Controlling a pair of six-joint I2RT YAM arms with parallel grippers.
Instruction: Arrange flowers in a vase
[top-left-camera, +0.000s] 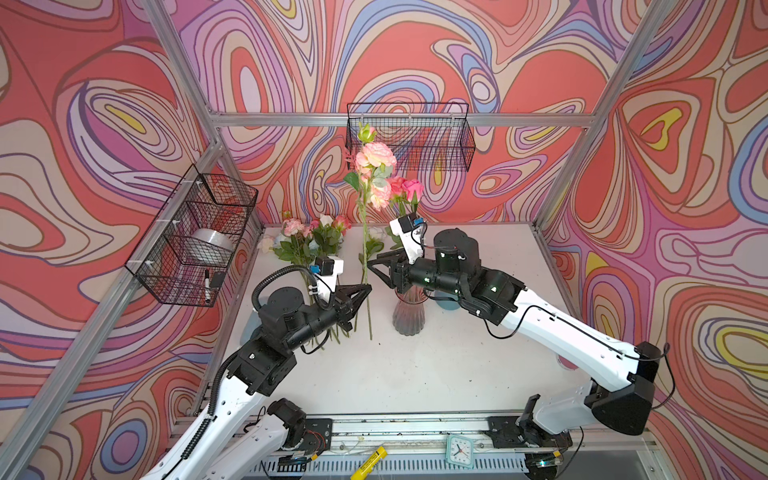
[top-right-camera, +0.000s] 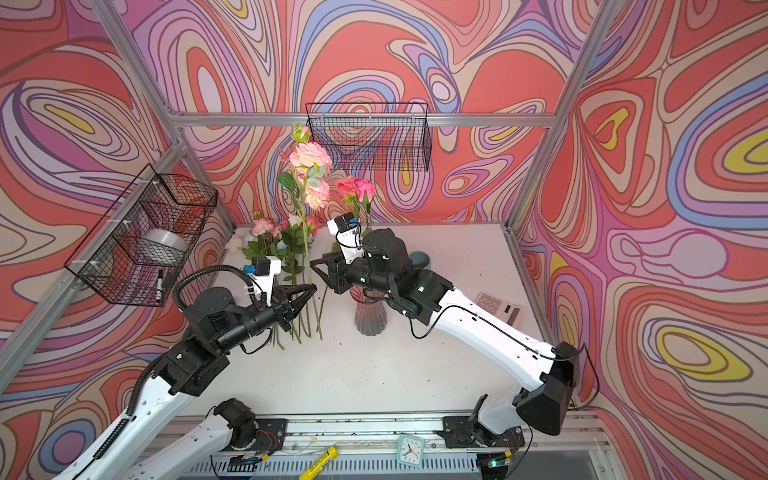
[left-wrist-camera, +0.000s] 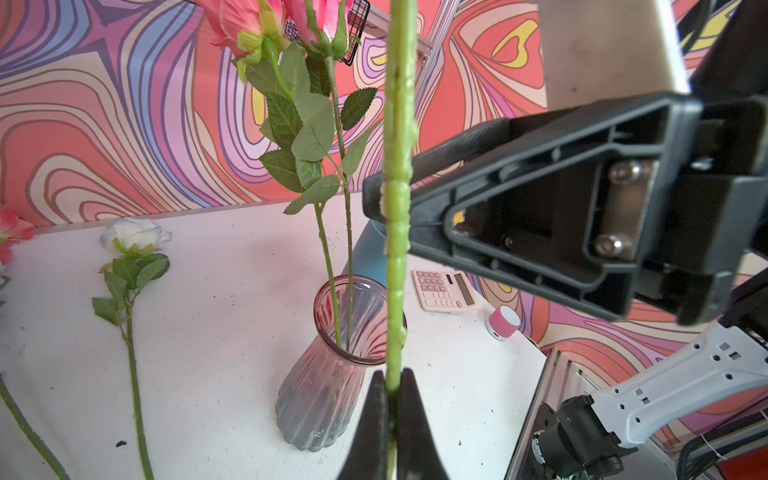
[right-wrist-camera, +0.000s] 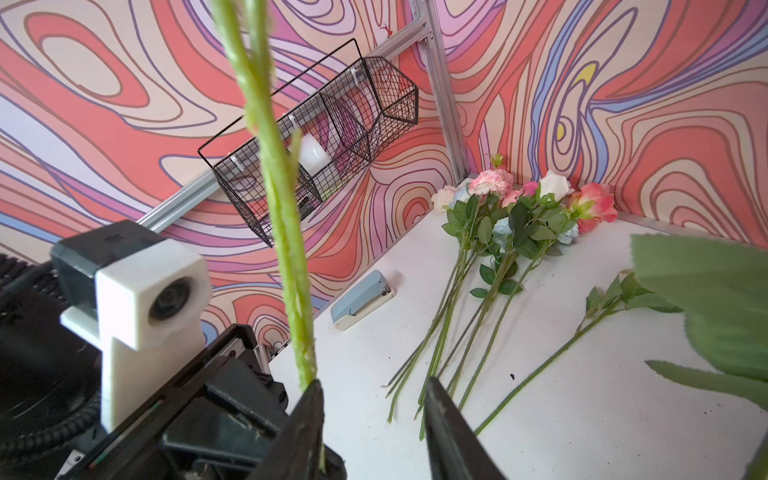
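A tall pink-and-cream rose (top-left-camera: 374, 156) stands upright in the air, its green stem shut in my left gripper. My right gripper is open close beside that stem, higher in the top views, with nothing clearly between its fingertips. The ribbed glass vase (left-wrist-camera: 320, 400) stands on the table behind the grippers, holding two pink roses (top-right-camera: 360, 189) with leaves. More loose flowers (right-wrist-camera: 512, 224) lie in a bunch on the left part of the table, and a single white rose (left-wrist-camera: 132, 236) lies apart from them.
Wire baskets (top-left-camera: 408, 140) hang on the back and left rails. A stapler (right-wrist-camera: 361, 300) lies at the table's left edge; a calculator (left-wrist-camera: 438, 292) and a small pink cylinder (left-wrist-camera: 502, 322) are at the right. The front middle of the table (top-left-camera: 432, 376) is clear.
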